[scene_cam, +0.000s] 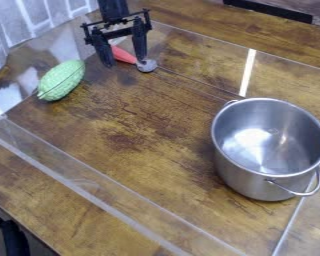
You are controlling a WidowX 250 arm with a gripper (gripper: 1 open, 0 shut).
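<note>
My black gripper [121,50] is at the top left, above the wooden table, over or beside a red-orange object [119,53] with a silver round end [145,65]. Its fingers partly hide that object, and I cannot tell whether they are open or shut. A pale green oblong vegetable-like item [61,80] lies to the left, apart from the gripper. A large steel pot [267,148] with side handles stands at the right.
The middle and lower left of the wooden table [136,160] are clear. Clear strips or edges run along its sides. A crumpled pale material [19,30] is at the top left.
</note>
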